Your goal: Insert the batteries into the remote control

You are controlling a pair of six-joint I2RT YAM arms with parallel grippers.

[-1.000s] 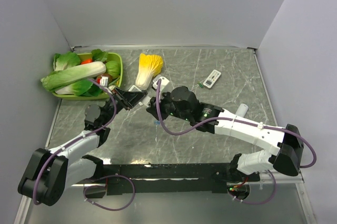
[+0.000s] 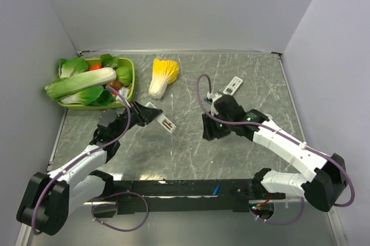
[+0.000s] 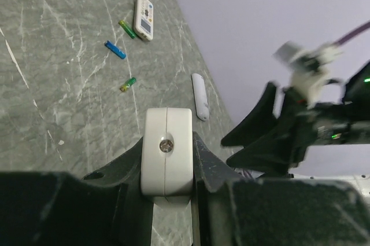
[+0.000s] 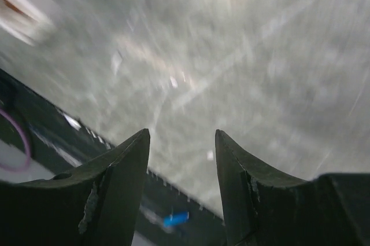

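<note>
My left gripper [image 2: 147, 114] is shut on a white remote control [image 3: 166, 153], seen end-on in the left wrist view and, in the top view, with an open battery compartment toward the middle. My right gripper [image 2: 209, 130] hangs over the middle right, its fingers [image 4: 113, 199] apart with nothing seen between them. In the left wrist view, a blue battery [image 3: 115, 49] and two green ones, the farther [image 3: 126, 29] and the nearer [image 3: 128, 84], lie loose on the table.
A basket of vegetables [image 2: 87, 84] fills the back left, a yellow cabbage [image 2: 163, 77] beside it. Another remote [image 2: 232, 86] lies at the back right, and a white cylindrical object [image 3: 200, 96] on the right. The table's centre is fairly clear.
My right gripper has pulled away from the held remote toward the right and front, uncovering the remote's compartment. My left gripper has barely moved.
</note>
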